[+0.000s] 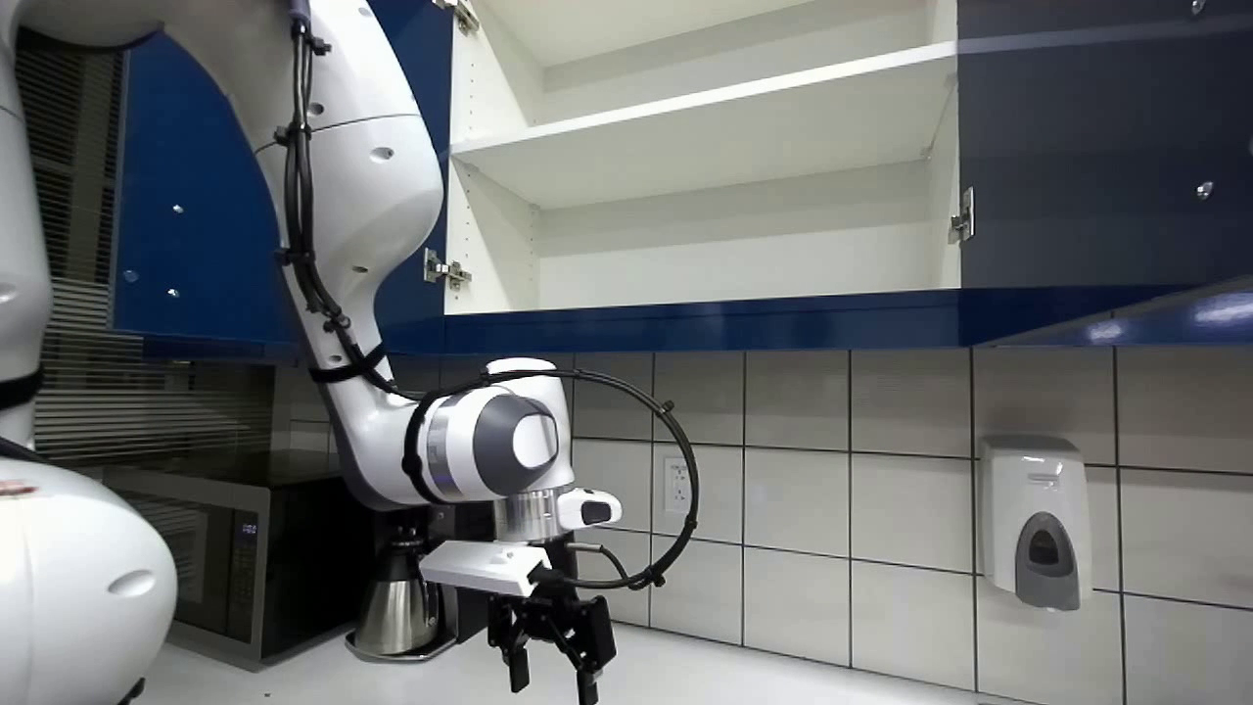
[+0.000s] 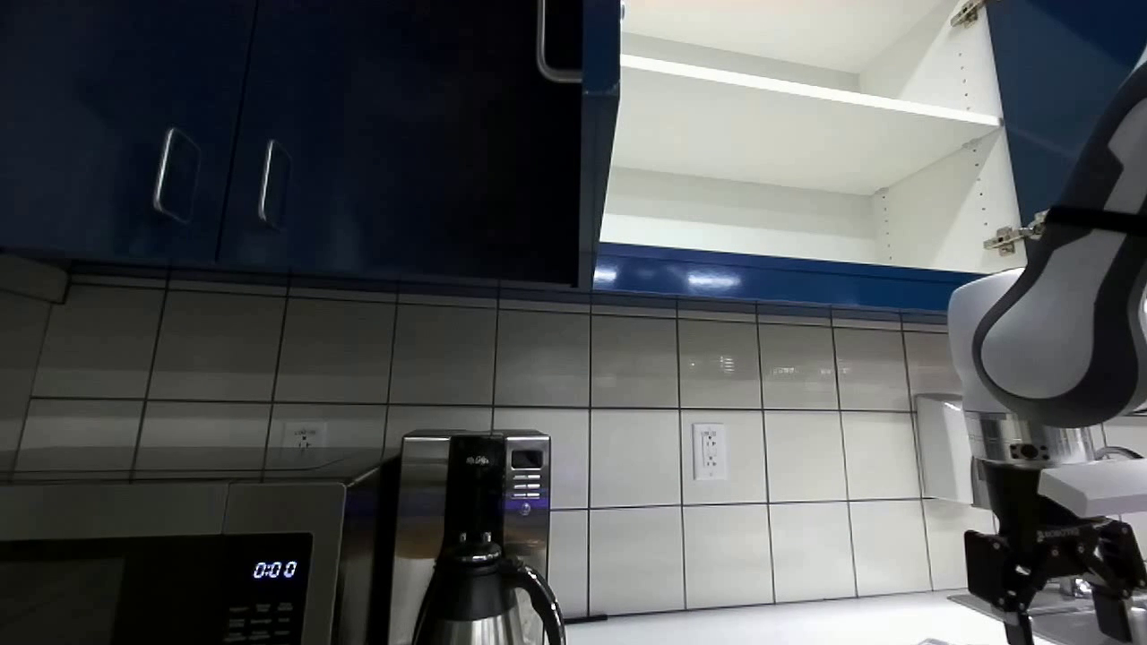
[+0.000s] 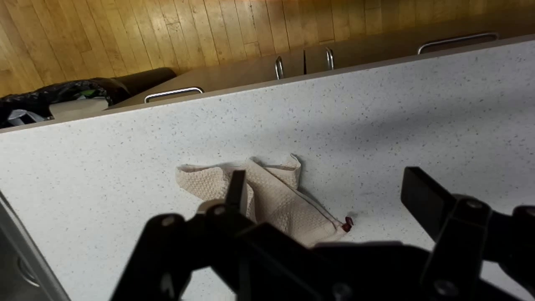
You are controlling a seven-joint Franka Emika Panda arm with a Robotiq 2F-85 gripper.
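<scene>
My gripper (image 1: 552, 687) hangs fingers-down above the white counter (image 1: 717, 676), its fingers wide apart and empty. From the wrist view, a crumpled beige cloth (image 3: 281, 203) lies on the speckled countertop below, mostly toward the left finger (image 3: 235, 193). A small dark red bit (image 3: 347, 224) sits at the cloth's lower right corner. Part of the cloth is hidden behind the gripper's black linkage. Neither exterior view shows the cloth.
An open, empty cabinet (image 1: 705, 112) is overhead. A microwave (image 2: 290, 505) and a coffee maker with its carafe (image 2: 473, 591) stand along the wall, where a soap dispenser (image 1: 1036, 517) hangs. A sink edge (image 3: 30, 246) borders the counter, and a bin (image 3: 65, 95) stands beyond its front edge.
</scene>
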